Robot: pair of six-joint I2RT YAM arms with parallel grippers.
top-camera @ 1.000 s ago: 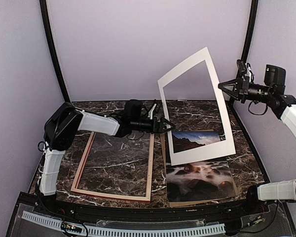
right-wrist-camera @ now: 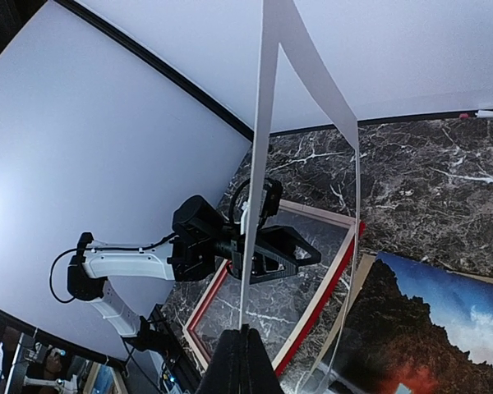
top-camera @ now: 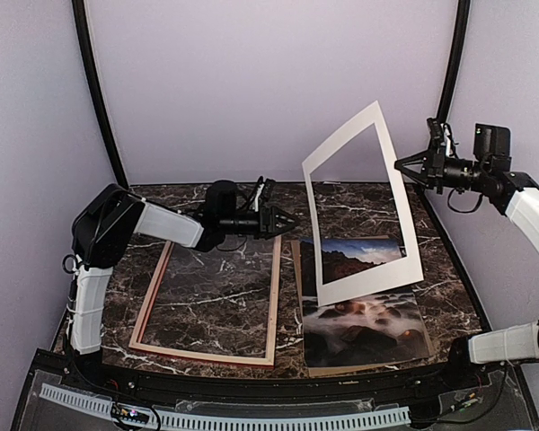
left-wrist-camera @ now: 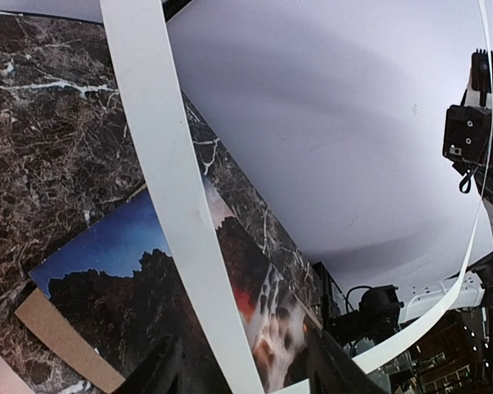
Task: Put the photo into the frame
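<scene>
The photo (top-camera: 364, 337), a landscape of blue sky, dark mountain and pale water, lies on a brown board (left-wrist-camera: 68, 345) on the right of the marble surface. To its left rests the wooden frame (top-camera: 272, 310) with red outer sides; marble shows inside it. A white mat (top-camera: 386, 271) hangs tilted above the photo and hides part of it. My right gripper is shut on the mat's right-hand edge. My left gripper (top-camera: 296, 221) stands open over the frame's far right corner, just left of the mat and apart from it, its fingers (left-wrist-camera: 160, 373) empty.
White walls (top-camera: 269, 90) enclose the back and sides. A white slotted strip (top-camera: 225, 420) runs along the front edge. Bare marble (top-camera: 153, 206) shows behind the frame.
My left gripper has moved left, away from the mat's left edge, and opened. The mat's left side has swung to the right, and the right gripper has come slightly lower with it.
</scene>
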